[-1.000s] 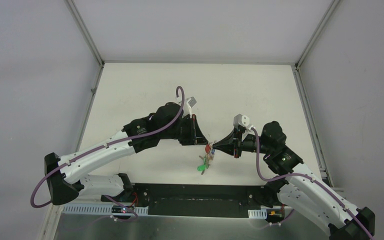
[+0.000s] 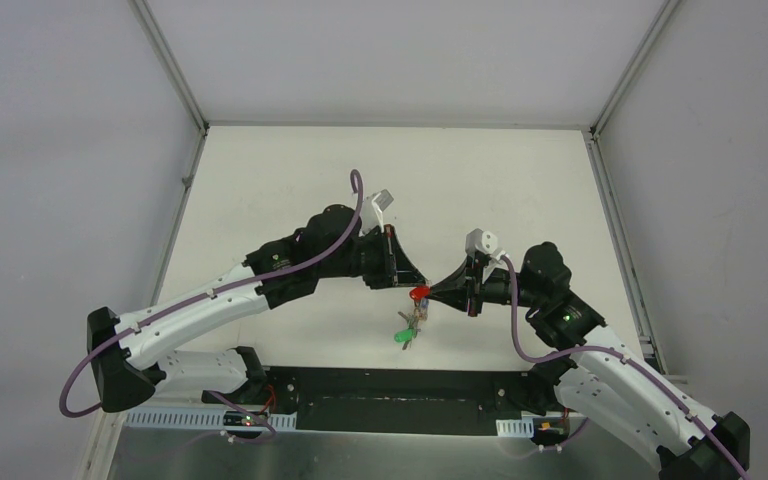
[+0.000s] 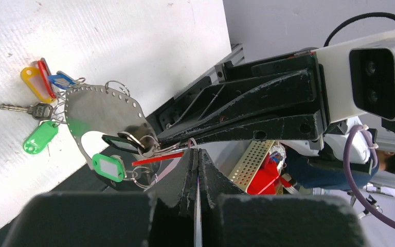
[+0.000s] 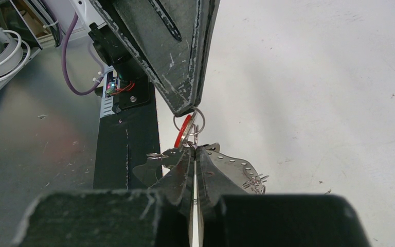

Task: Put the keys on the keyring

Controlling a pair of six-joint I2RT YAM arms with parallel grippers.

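A metal plate with holes round its rim point(image 3: 90, 113) hangs between the grippers, carrying coloured key tags, among them a green tag point(image 3: 40, 137), and a key point(image 3: 20, 108). My left gripper is shut at a small metal ring, with a red tag point(image 3: 157, 159) beside it; the top view shows red at the fingertips point(image 2: 419, 292). My right gripper is shut on the holed plate's edge, just below that ring and red tag in the right wrist view. Whether the ring is threaded through a hole cannot be told.
The white table point(image 2: 390, 180) is clear around the arms. A dark strip point(image 2: 400, 390) runs along its front edge, and walls stand at the sides and back.
My left gripper has shifted slightly right, and the red tag at its tip shows more in the top view. My right gripper has stayed nearly still.
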